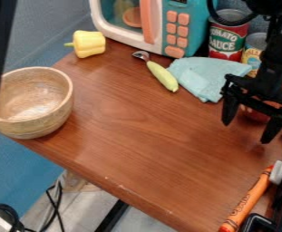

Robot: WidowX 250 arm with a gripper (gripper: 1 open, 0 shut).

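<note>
My black gripper (pixel 246 125) is at the right of the wooden table, open, its two fingers pointing down beside a reddish round object (pixel 256 112) that it partly hides; I cannot tell whether they touch it. A wooden bowl (pixel 33 113) sits at the table's left edge. A yellow pepper-like toy (pixel 87 43) lies at the back left, and a spoon with a thick pale yellow handle (pixel 164 75) lies near it.
A toy microwave (pixel 143 20), tomato sauce can (pixel 226 41) and another can line the back. A light blue cloth (pixel 204 75) lies before them. An orange crayon-like tube (pixel 246 204) lies at the front right. The middle is clear.
</note>
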